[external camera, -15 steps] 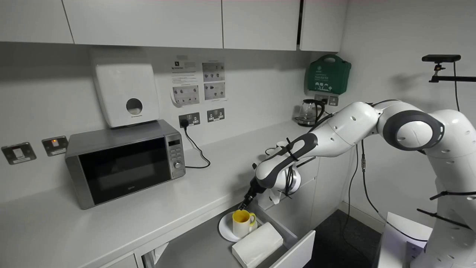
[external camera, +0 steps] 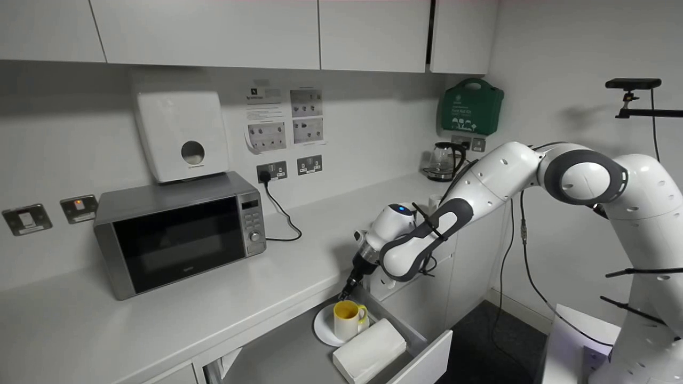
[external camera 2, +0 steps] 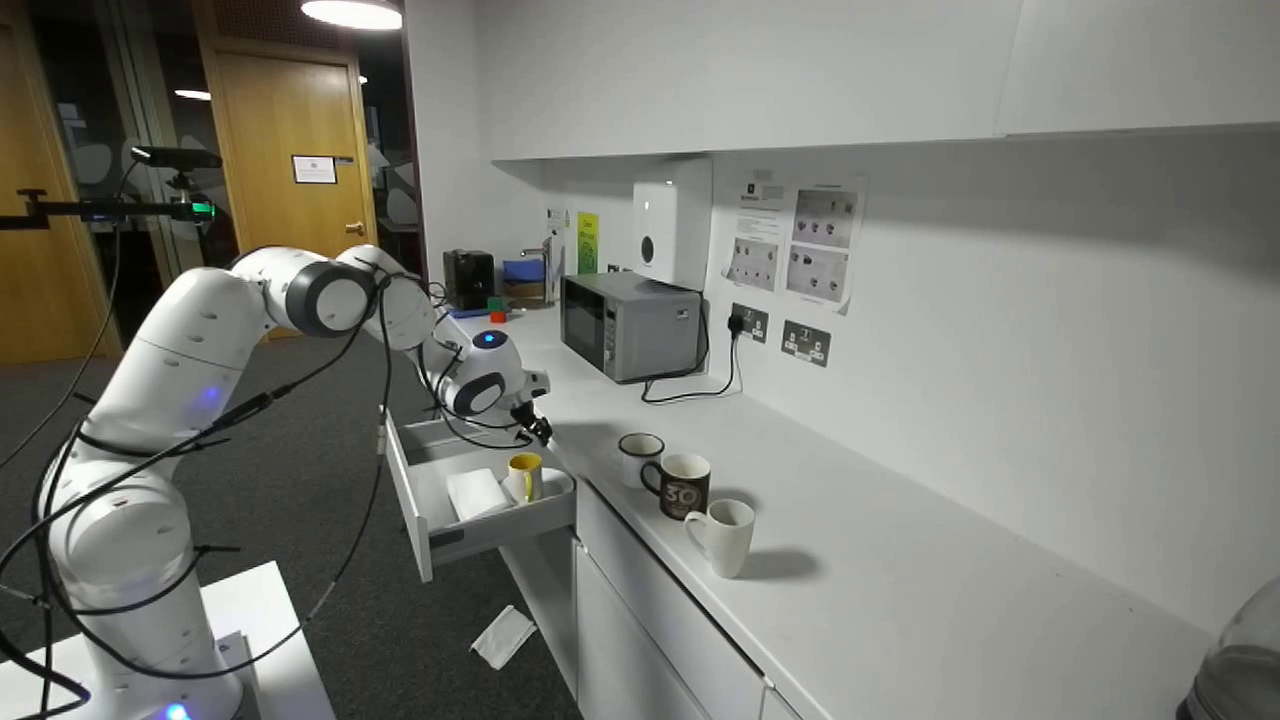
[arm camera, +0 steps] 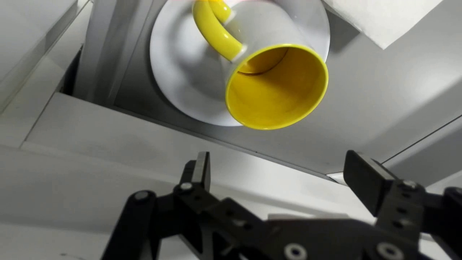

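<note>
A white mug (external camera: 346,322) with a yellow inside and yellow handle stands on a white plate (external camera: 324,330) in the pulled-out drawer. From above, the wrist view shows the mug (arm camera: 277,86) with its mouth towards my gripper and its handle pointing to the upper left. My gripper is open, fingers wide apart, with nothing between them. In that view the drawer's back edge and the counter front lie below the fingers. Exterior view 1 has the gripper (external camera: 343,296) close to the mug's rim on its far side; whether they touch cannot be told there.
A white paper bundle (external camera: 370,351) lies beside the plate in the drawer (external camera 2: 447,542). On the counter stand a dark-rimmed mug (external camera 2: 639,458), a black mug (external camera 2: 684,486) and a white mug (external camera 2: 728,538). The microwave (external camera: 185,230) sits farther along; open counter lies between.
The wrist and forearm have rolled over, so the wrist link now sits higher and nearer the wall. The gripper tip has shifted only slightly. Mug, plate and drawer are unchanged.
</note>
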